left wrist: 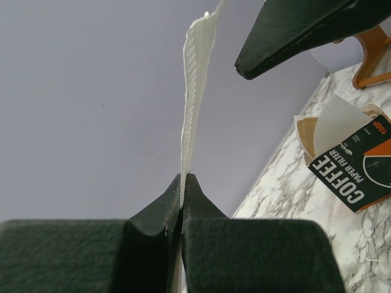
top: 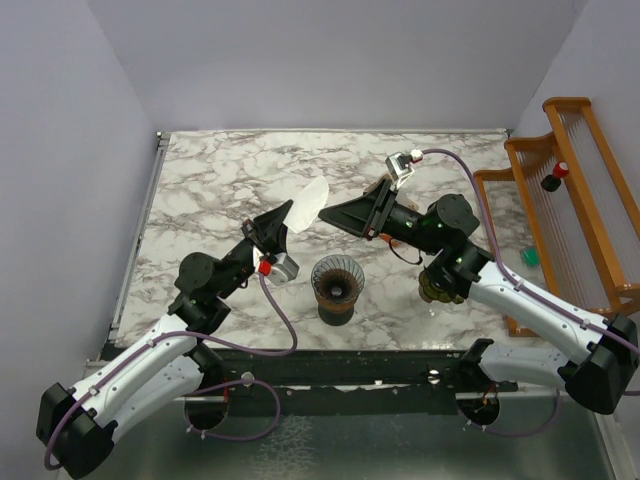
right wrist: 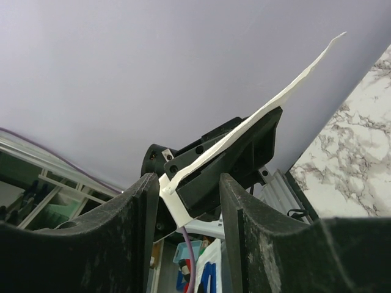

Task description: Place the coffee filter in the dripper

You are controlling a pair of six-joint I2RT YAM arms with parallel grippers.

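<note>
A white paper filter (top: 307, 203) is held upright by my left gripper (top: 285, 210), which is shut on it; in the left wrist view the paper (left wrist: 195, 79) rises between the closed fingers. My right gripper (top: 330, 214) faces it from the right; in the right wrist view its two fingers stand apart, with the filter's lower edge (right wrist: 256, 118) just beyond them. The wire-rimmed dripper (top: 337, 287) stands on the marble table below, between both arms.
A coffee paper filter box (left wrist: 348, 162) lies open on the table behind the right gripper. A wooden rack (top: 560, 220) stands at the right. The table's back left is clear.
</note>
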